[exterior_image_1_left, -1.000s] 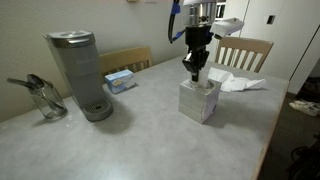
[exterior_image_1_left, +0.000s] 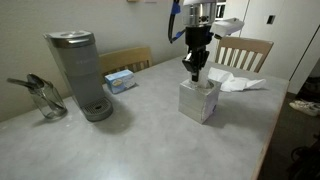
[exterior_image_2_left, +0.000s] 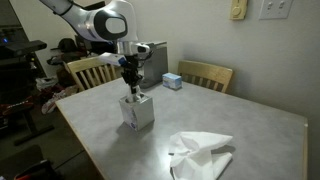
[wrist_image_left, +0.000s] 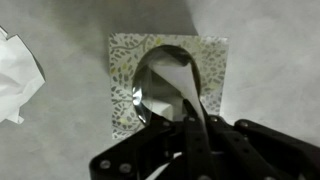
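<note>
A patterned, pale tissue box (exterior_image_1_left: 199, 101) stands upright on the table, and a white tissue (exterior_image_1_left: 203, 75) sticks up out of its top. My gripper (exterior_image_1_left: 195, 78) points down right above the box opening. From the wrist view, the oval opening shows a white tissue (wrist_image_left: 178, 80) running up to my fingertips, which are closed together on it. Seen from the other side, the box (exterior_image_2_left: 137, 111) has my gripper (exterior_image_2_left: 134, 93) over it. The lower part of the tissue is inside the box and hidden.
A crumpled white tissue (exterior_image_2_left: 200, 155) lies on the table beside the box. A grey coffee maker (exterior_image_1_left: 82, 75), a small blue-and-white box (exterior_image_1_left: 120, 81) and a cup of utensils (exterior_image_1_left: 45, 98) stand farther off. The table's middle is clear.
</note>
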